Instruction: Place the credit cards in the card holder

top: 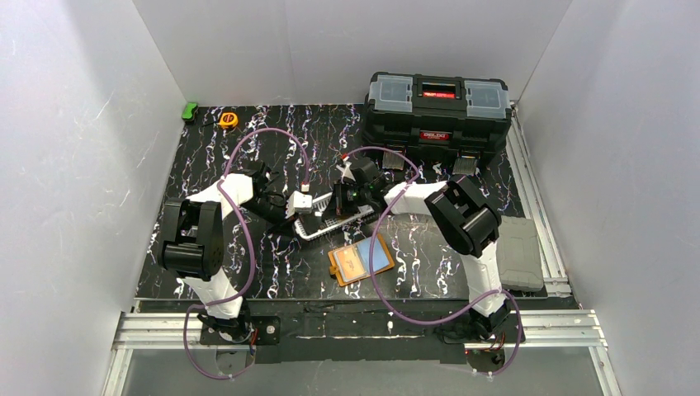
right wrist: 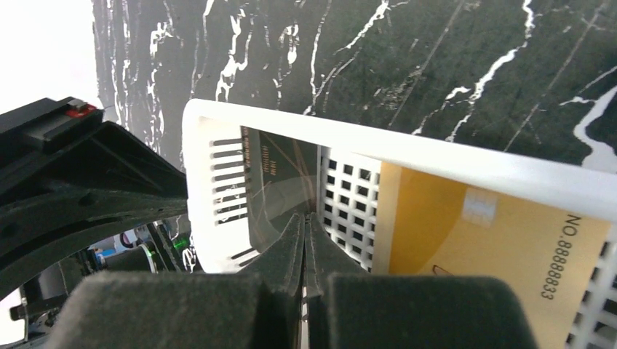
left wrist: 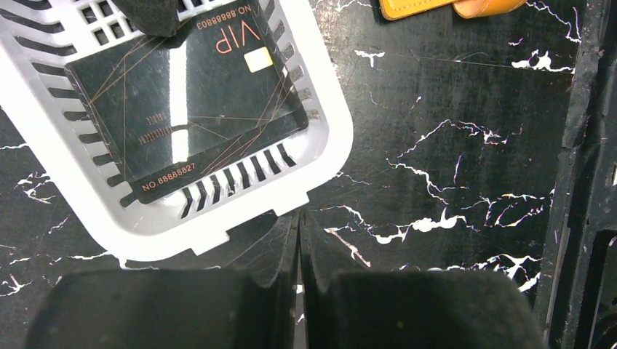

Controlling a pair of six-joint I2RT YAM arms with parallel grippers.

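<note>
Black cards (left wrist: 218, 80) lie stacked flat in the white basket (left wrist: 336, 131), the upper covering most of the lower. Fingers shut, my right gripper has its tips over these cards with nothing gripped between them. In the left wrist view, a dark fingertip (left wrist: 156, 18) of it shows at the cards' far edge. A gold card (right wrist: 495, 240) lies in the other part of the basket. My left gripper is shut and empty, beside the basket's outer edge. The orange card holder (top: 361, 261), with cards visible on it, lies in front of the basket.
A black toolbox (top: 437, 115) stands at the back right, and a grey case (top: 520, 256) sits at the right edge. An orange tape measure (top: 229, 120) is far back left. The tabletop right of the card holder is clear.
</note>
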